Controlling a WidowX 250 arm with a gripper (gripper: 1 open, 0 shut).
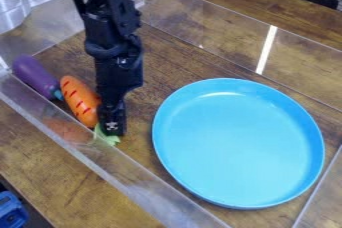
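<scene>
My black gripper [110,117] reaches down from the top to the floor of a wooden tray, low against the right side of an orange toy carrot [79,99] with green leaves. A purple eggplant [34,74] lies to the carrot's left, along the clear wall. The gripper's fingertips are dark and close to the carrot; whether they are open or shut on it is unclear.
A large blue plate [238,142] fills the right half of the tray. Clear plastic walls [147,182] border the area. The wooden floor above the plate is free. A blue object [11,210] sits outside at bottom left.
</scene>
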